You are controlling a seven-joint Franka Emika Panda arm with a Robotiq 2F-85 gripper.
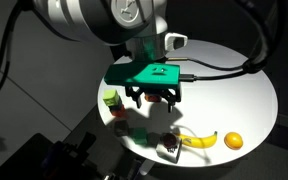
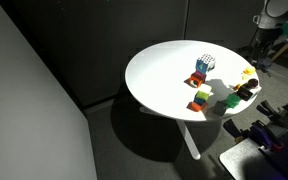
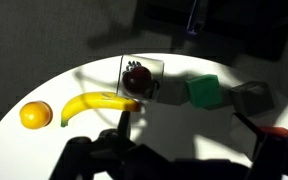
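My gripper stands open above the round white table, its dark fingers wide apart with nothing between them. Toward the table's near edge, in the wrist view, a white box (image 3: 156, 66) has a dark red round thing (image 3: 137, 80) on it. A yellow banana (image 3: 96, 101) lies beside the box, and an orange (image 3: 35, 115) sits past the banana's end. On the box's other side are a green cube (image 3: 205, 91) and a dark block (image 3: 252, 98). From exterior view 1, the green-bodied gripper partly covers a reddish object (image 1: 152, 98) behind its fingers.
Colored blocks (image 2: 201, 97) are stacked near the table's edge, with another blue and red pile (image 2: 198, 77) close by. Much of the white tabletop (image 2: 159, 65) is bare. Dark floor lies beyond the rim.
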